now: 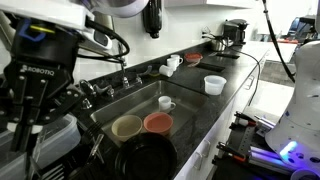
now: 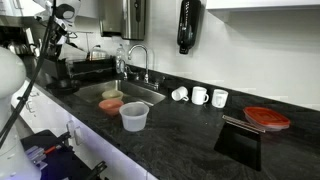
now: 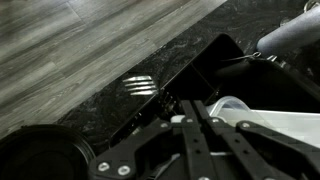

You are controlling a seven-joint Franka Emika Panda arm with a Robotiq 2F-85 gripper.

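My gripper [image 1: 28,138] points down at the left edge of exterior view 1, above the dish rack [image 1: 62,140]. Its fingers are closer together than wide open, around a thin pale utensil [image 1: 36,158]. Whether they touch it cannot be made out. In the wrist view, silver fork tines [image 3: 140,86] stick out just beyond my gripper; the fork's handle is hidden near the dark fingers. The arm also shows small at the far left of exterior view 2.
A black pan [image 1: 146,157] sits right of the rack. A tan bowl [image 1: 127,126], a pink bowl [image 1: 158,123] and a white mug [image 1: 166,103] are at the sink. A white tub [image 2: 134,117] stands on the counter. The counter's right side has free room.
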